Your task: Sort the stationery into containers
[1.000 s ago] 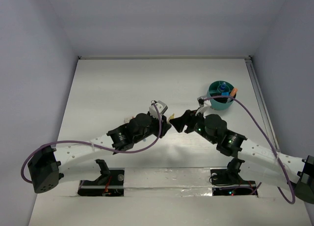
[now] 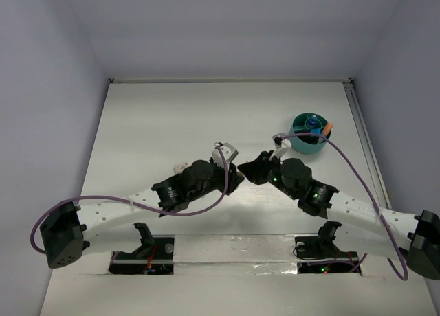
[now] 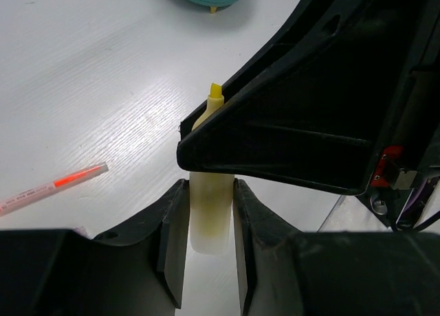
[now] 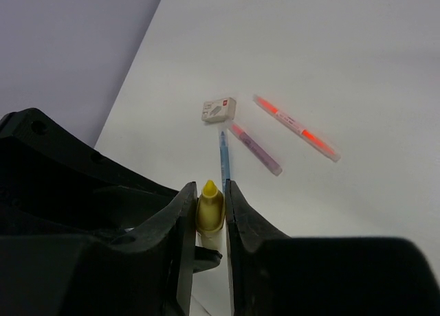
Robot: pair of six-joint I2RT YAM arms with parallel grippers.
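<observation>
A pale yellow marker (image 3: 210, 213) stands upright at mid table, between both grippers. My left gripper (image 2: 234, 173) is shut on its lower body. My right gripper (image 2: 244, 168) is shut on its upper part, with the yellow tip (image 4: 210, 189) showing. A teal container (image 2: 306, 145) at the back right holds several items. Loose on the table in the right wrist view lie an orange highlighter (image 4: 295, 127), a pink-purple pen (image 4: 254, 144), a blue pen (image 4: 224, 153) and an eraser (image 4: 218, 110).
The rear and left of the white table (image 2: 172, 110) are mostly clear. Walls border it on both sides and at the back.
The two grippers have come together around the marker, the left one moving slightly right. The right gripper has closed in on the marker's top, which is now mostly hidden from above.
</observation>
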